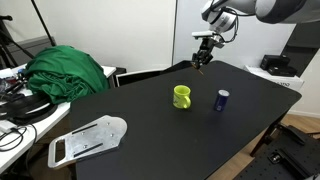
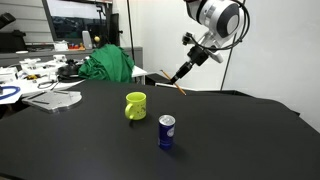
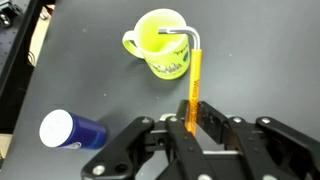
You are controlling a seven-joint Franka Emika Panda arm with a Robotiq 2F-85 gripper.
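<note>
An orange rod with a bent metal end (image 3: 195, 85), like a hooked tool, is clasped in my gripper, which is shut around its lower part. The hook points away from the gripper and overlaps the yellow-green mug (image 3: 160, 52) in the wrist view. From the side, the gripper (image 2: 178, 80) is up in the air beyond the mug (image 2: 135, 106), with the orange rod (image 2: 172, 80) slanting across it. The mug (image 1: 181, 97) stands upright on the dark table, its handle toward the right in that view. Nothing touches the mug.
A dark blue can (image 2: 166, 131) stands upright near the mug. At the table's left lies a silver-grey metal plate with a handle cut-out (image 1: 112, 128); a green cloth heap (image 1: 62, 79) sits behind it. Much of the dark tabletop (image 1: 150, 145) is bare.
</note>
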